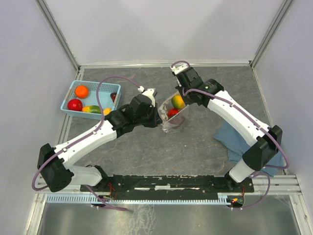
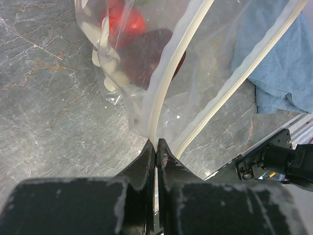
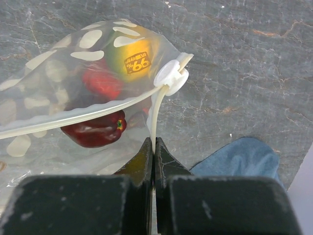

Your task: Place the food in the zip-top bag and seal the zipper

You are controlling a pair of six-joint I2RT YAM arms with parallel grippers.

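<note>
The clear zip top bag (image 1: 173, 125) hangs at mid table between both grippers, holding a yellow-green fruit (image 1: 177, 102), a red fruit (image 1: 172, 112) and a dark red pepper (image 3: 90, 129). My left gripper (image 1: 157, 120) is shut on the bag's opening edge at one end; the left wrist view shows the zipper strip between its fingertips. My right gripper (image 1: 180, 91) is shut at the other end of the opening, the thin edge running into its tips in the right wrist view, near the white zipper slider (image 3: 168, 77).
A light blue basket (image 1: 70, 100) at the back left holds an orange, a red fruit and several other items. A blue cloth (image 1: 230, 142) lies at the right. The front middle of the table is clear.
</note>
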